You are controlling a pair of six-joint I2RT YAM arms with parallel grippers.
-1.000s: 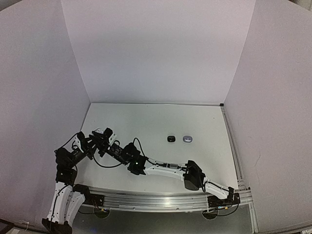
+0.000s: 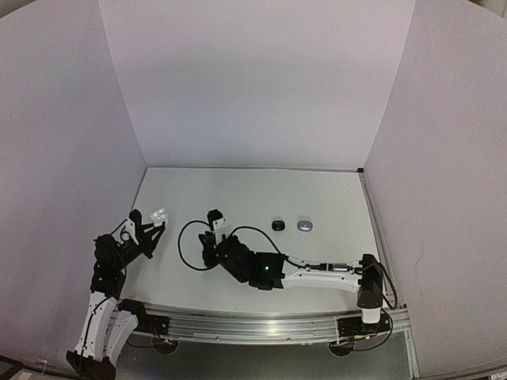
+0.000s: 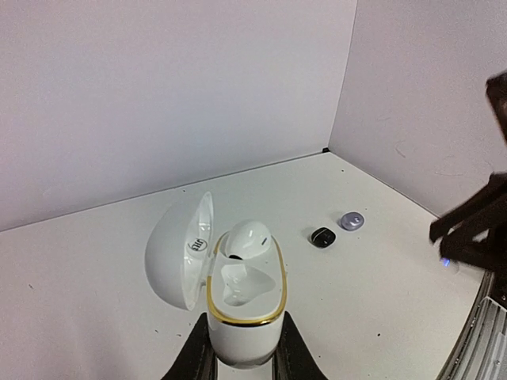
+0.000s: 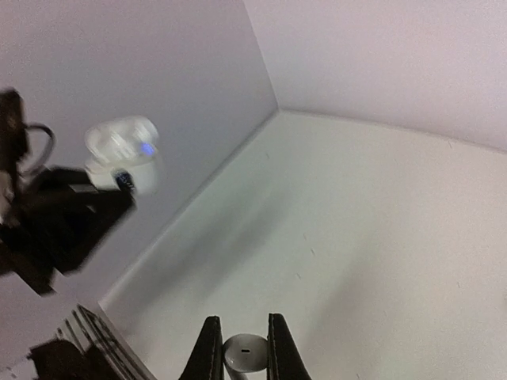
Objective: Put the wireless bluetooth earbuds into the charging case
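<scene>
In the left wrist view the white charging case (image 3: 245, 342) stands upright with its lid (image 3: 176, 252) swung open to the left, my left gripper shut around its lower part. One white earbud (image 3: 249, 239) sits in the far slot; the near slot (image 3: 242, 285) is empty. My right gripper is shut on another white earbud (image 4: 245, 353), whose rounded end shows between the fingertips. From above, the case (image 2: 159, 216) is at the table's left side, and the right gripper (image 2: 207, 239) is apart from it, to its right.
A black case (image 2: 278, 226) and a grey-violet case (image 2: 304, 226) lie on the table right of centre. The back of the white table (image 2: 245, 186) is clear. A metal rail (image 2: 253, 326) runs along the front edge.
The right arm has moved back to the right, from up against the left gripper and case to a clear gap away. The left arm has hardly moved.
</scene>
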